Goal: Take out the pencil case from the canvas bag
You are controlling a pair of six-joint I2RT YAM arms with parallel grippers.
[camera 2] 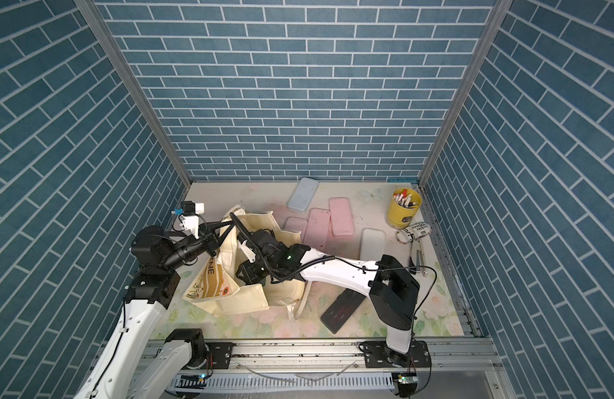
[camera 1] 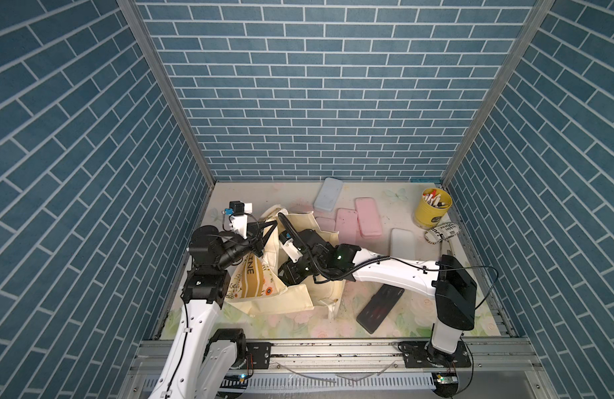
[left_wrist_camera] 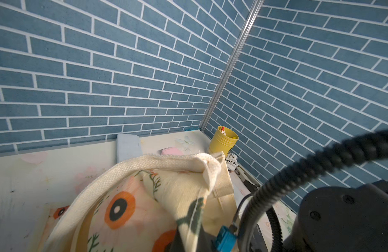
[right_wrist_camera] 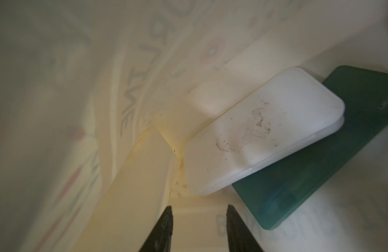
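Note:
The cream canvas bag (camera 1: 253, 286) with printed sides lies open at the left of the table. My left gripper (camera 1: 270, 226) is shut at its top rim and strap (left_wrist_camera: 131, 163), with bag fabric hiding most of its fingertips. My right gripper is down inside the bag, fingers part open with nothing between them. Ahead of it in the right wrist view lie a white rounded case (right_wrist_camera: 261, 126) and a dark green flat case (right_wrist_camera: 303, 176), partly under the white one. Which is the pencil case I cannot tell.
Several phone-like slabs, pink (camera 1: 368, 216), pale blue (camera 1: 328, 194) and black (camera 1: 377, 309), lie around the bag. A yellow pen cup (camera 1: 431, 209) and a patterned pouch (camera 2: 416, 231) stand at the right. The right arm stretches across the table's middle.

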